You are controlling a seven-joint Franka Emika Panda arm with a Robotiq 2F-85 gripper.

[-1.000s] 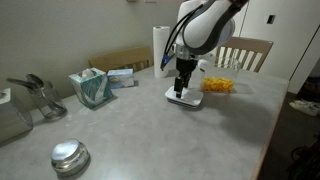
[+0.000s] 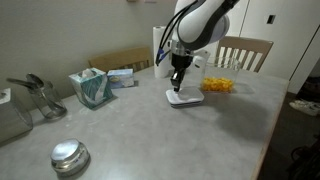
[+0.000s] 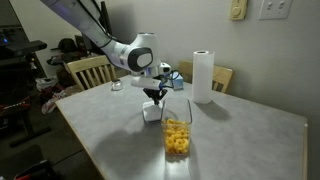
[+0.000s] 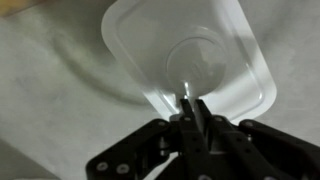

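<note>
A white rectangular tray or lid with rounded corners (image 4: 232,88) lies under my gripper. In the wrist view it shows a rounded shape at its middle, and my dark fingertips come right up to that shape's near edge. Exterior view 1 has the white piece (image 2: 184,98) on the table, the gripper (image 2: 177,84) just above it. From the other side, the white piece (image 3: 152,112) sits beneath the gripper (image 3: 156,99). The fingertips stand close together; whether anything is between them is too small to tell.
Close by stands a clear container (image 3: 177,114) with yellow pieces (image 3: 177,138). A paper towel roll (image 3: 203,77) is behind. A carton (image 2: 92,88), a metal bowl (image 2: 70,157) and a utensil holder (image 2: 12,118) stand to the left in exterior view 1. The table's front middle is clear.
The gripper sits slightly higher above the white piece than before. The white piece stays in about the same place on the table.
</note>
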